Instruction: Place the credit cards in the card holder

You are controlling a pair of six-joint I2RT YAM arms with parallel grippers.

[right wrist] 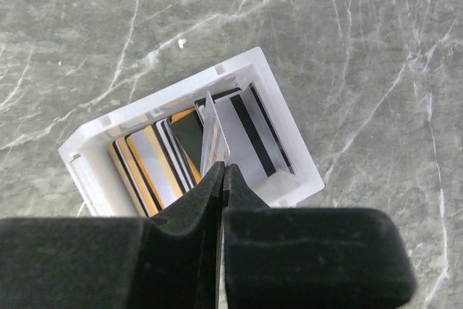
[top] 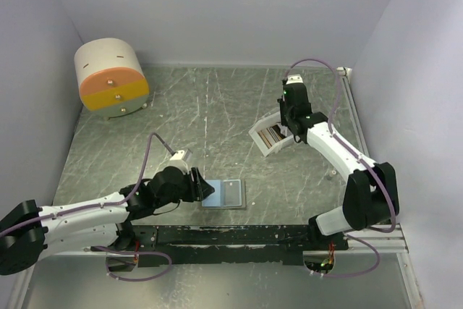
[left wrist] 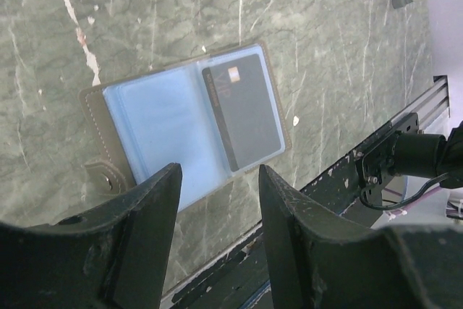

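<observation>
A white tray [top: 262,142] [right wrist: 289,142] holds several cards [right wrist: 148,164] with striped edges on the right side of the table. My right gripper [top: 284,106] is above it, shut on a thin card [right wrist: 213,128] that stands on edge at its fingertips. The open card holder [top: 223,193] [left wrist: 163,124] lies near the front edge, with blue pockets and a grey panel. My left gripper [top: 202,186] is over its near side, open, with nothing between its fingers.
A rounded white drawer box [top: 108,63] with orange and yellow fronts stands at the back left. The middle and left of the table are otherwise clear. Walls border the sides and back.
</observation>
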